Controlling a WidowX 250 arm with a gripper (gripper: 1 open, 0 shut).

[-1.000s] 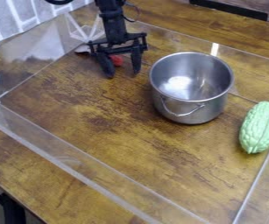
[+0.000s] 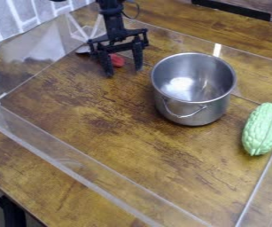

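The black gripper hangs at the upper middle, low over a small red object that is partly hidden behind its fingers. Whether the fingers hold anything is unclear. A steel pot with a wire handle stands to the right of the gripper. A pale green, ribbed vegetable toy lies farther right.
Clear plastic walls border the wooden table on the left, back and right. The left and front middle of the surface are bare.
The gripper has shifted very slightly; the pot and vegetable toy are unchanged.
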